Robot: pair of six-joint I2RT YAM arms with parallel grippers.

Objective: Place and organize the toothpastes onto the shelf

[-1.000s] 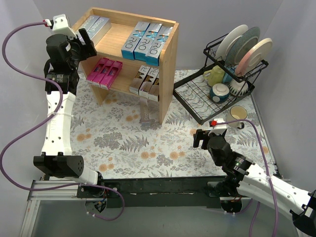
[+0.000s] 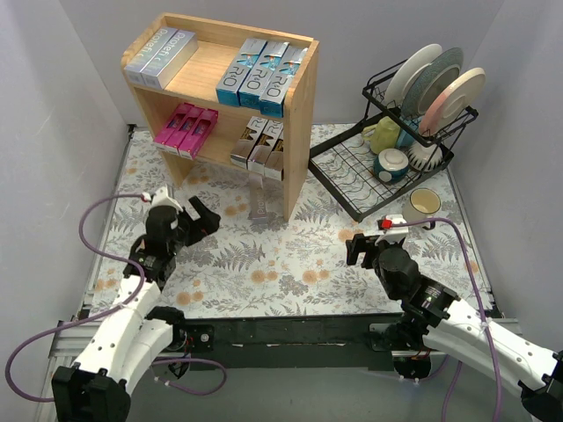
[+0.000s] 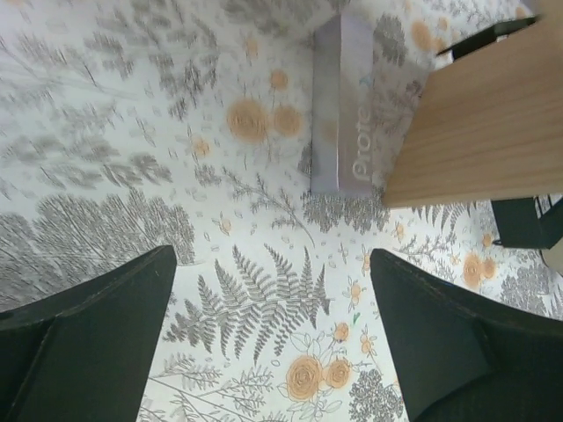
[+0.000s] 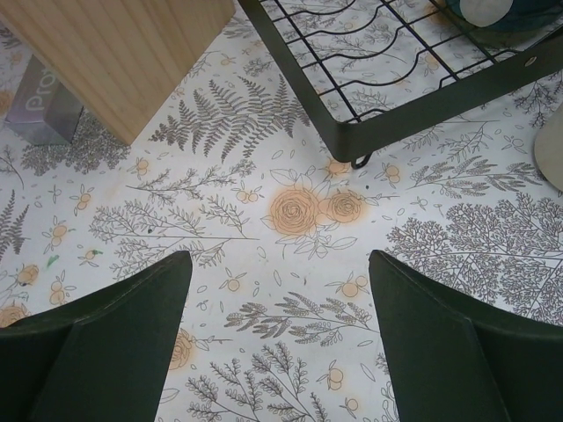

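A wooden shelf [image 2: 303,132] holds toothpaste boxes on two levels. Two silver boxes [image 2: 163,57] lie at the upper left, and three blue boxes [image 2: 258,75] at the upper right. Below them are three pink boxes [image 2: 186,130] on the left and three dark-and-white boxes [image 2: 259,148] on the right. One pale grey toothpaste box [image 3: 343,110] lies on the table under the shelf, beside its right side panel. My left gripper [image 2: 204,221] is open and empty, low over the table in front of the shelf. Right of centre, my right gripper [image 2: 356,249] has its fingers apart, nothing between them.
A black dish rack [image 2: 356,214] with plates and cups stands to the right of the shelf. A cream mug [image 2: 422,204] sits in front of it. The patterned table between the two grippers is clear.
My left arm has come away from the upper left of the shelf, dropping down and toward the table's front. The boxes stay in place. My right arm has barely moved.
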